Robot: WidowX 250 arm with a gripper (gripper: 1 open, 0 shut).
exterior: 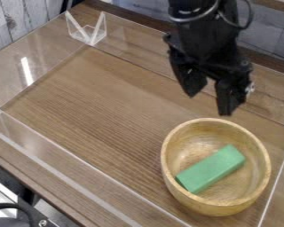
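My black gripper (pixel 208 93) hangs over the table at the upper right, just behind and above a round wooden bowl (pixel 180 151), with its fingers open. In the bowl lies a green rectangular block (pixel 211 170), apart from the gripper.
The wooden table (pixel 79 115) is bare across its middle and left. A clear plastic object (pixel 88 28) sits at the back left. Dark edges and cables show at the lower left.
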